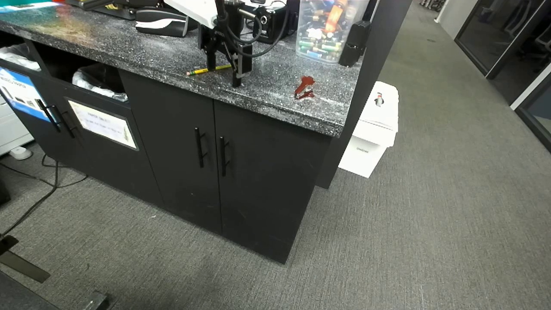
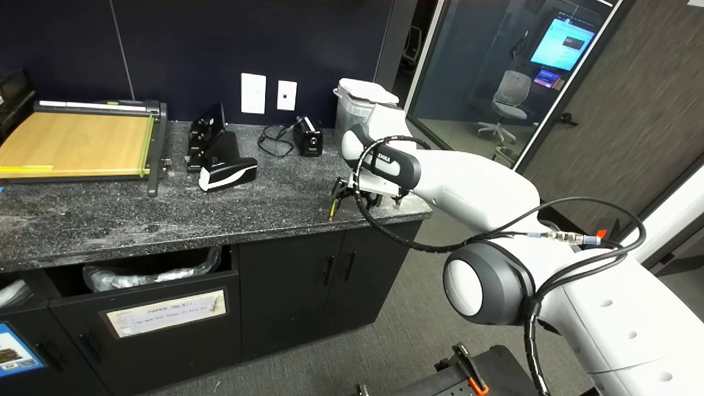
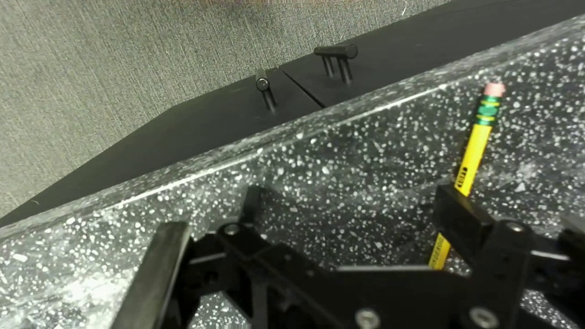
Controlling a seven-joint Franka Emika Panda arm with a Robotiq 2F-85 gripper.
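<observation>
A yellow pencil with a pink eraser lies on the dark speckled countertop near its front edge. My gripper is open over the counter, its two fingers wide apart. In the wrist view the right finger crosses in front of the pencil and hides part of its middle, while the gripper body covers the lower end. Exterior view 1 shows the gripper low at the counter, one finger in front of the pencil. Whether that finger touches it, I cannot tell. No object shows held.
A small red object lies to the right on the counter. Behind stand a clear bin of batteries, a black stapler and a black pencil sharpener. Open counter lies left of the pencil; the front edge drops to the floor.
</observation>
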